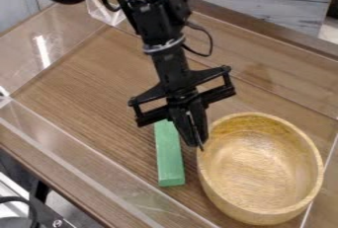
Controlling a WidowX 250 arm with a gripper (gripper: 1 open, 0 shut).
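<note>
My black gripper (195, 133) points down over the left rim of a cream-coloured bowl (260, 173), its fingertips close together; nothing clear shows between them. A green rectangular block (169, 156) lies on the wooden table just left of the bowl, its far end partly behind the gripper.
The wooden table (86, 84) is otherwise clear to the left and behind the arm. A clear plastic object (105, 10) stands at the back left. A pale marbled wall runs behind. Dark cables show at the lower left, off the table's edge.
</note>
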